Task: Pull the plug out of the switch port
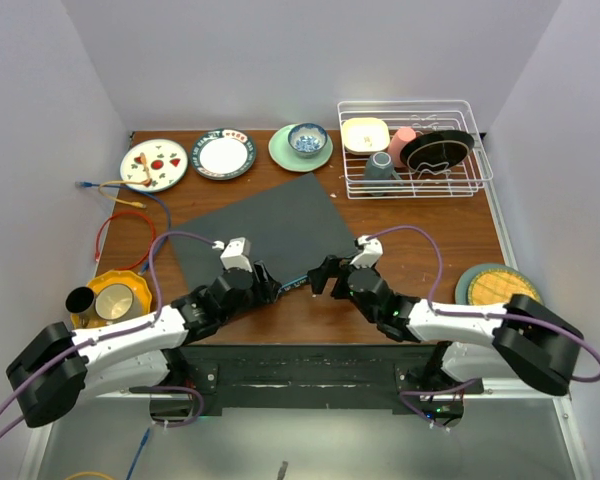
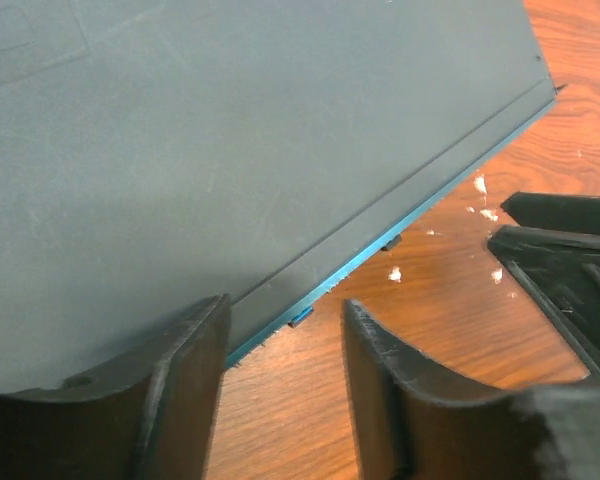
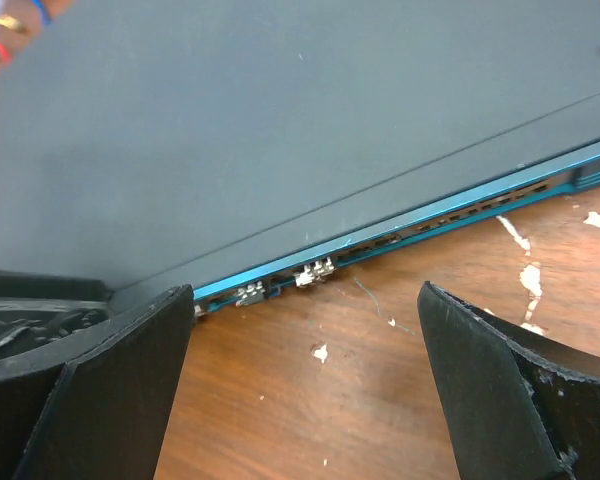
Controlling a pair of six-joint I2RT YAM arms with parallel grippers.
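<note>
A dark grey switch (image 1: 260, 225) lies on the wooden table with its teal-edged port face toward the front. In the right wrist view, small metal pieces (image 3: 314, 271) show at the ports along that edge; whether a plug is among them I cannot tell. My left gripper hangs over the front edge, fingers apart with nothing visible between them. My right gripper stands open a little to the right, facing the port face, also empty. Each wrist view shows part of the other gripper at its side.
Plates (image 1: 223, 153) and a dish rack (image 1: 414, 185) stand at the back. Coiled cables (image 1: 130, 214) and a yellow dish with cups (image 1: 140, 293) lie on the left. A plate with a round yellow pie-like thing on it is at the right. White flecks dot the table by the switch.
</note>
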